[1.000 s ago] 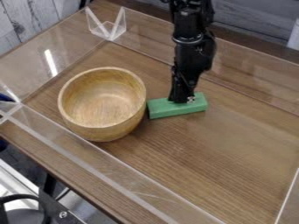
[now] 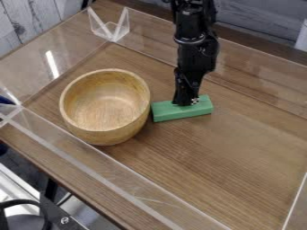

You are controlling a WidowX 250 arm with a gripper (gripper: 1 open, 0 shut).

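Observation:
A black robot arm reaches down from the top of the view. Its gripper [image 2: 188, 98] is low over a green rectangular block [image 2: 173, 111], at the block's top middle, and looks shut; whether it touches or holds the block cannot be seen clearly. The block lies on the wooden table [image 2: 228, 166], just right of a round wooden bowl [image 2: 107, 127], close to its rim.
The bowl is empty. Clear plastic walls edge the tray area at the left and lower left, with a clear angular piece at the top left. Black cables lie at the bottom left corner. The right and front of the table are clear.
The arm and gripper have shifted very slightly; the block and bowl look unmoved.

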